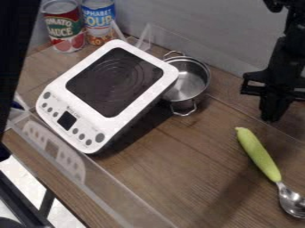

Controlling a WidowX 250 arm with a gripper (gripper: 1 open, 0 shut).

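Observation:
My gripper [272, 102] hangs low at the right edge of the camera view, above the wooden counter, behind and right of a light green elongated object [258, 153]; whether its fingers are apart is unclear. A metal spoon [292, 200] lies at the near end of that green object.
A white portable cooktop [107, 93] sits tilted at left, with a steel pot [187, 86] just right of it. A tomato sauce can [64, 28] and an alphabet soup can [99, 20] stand at the back left. The middle counter [173, 169] is clear.

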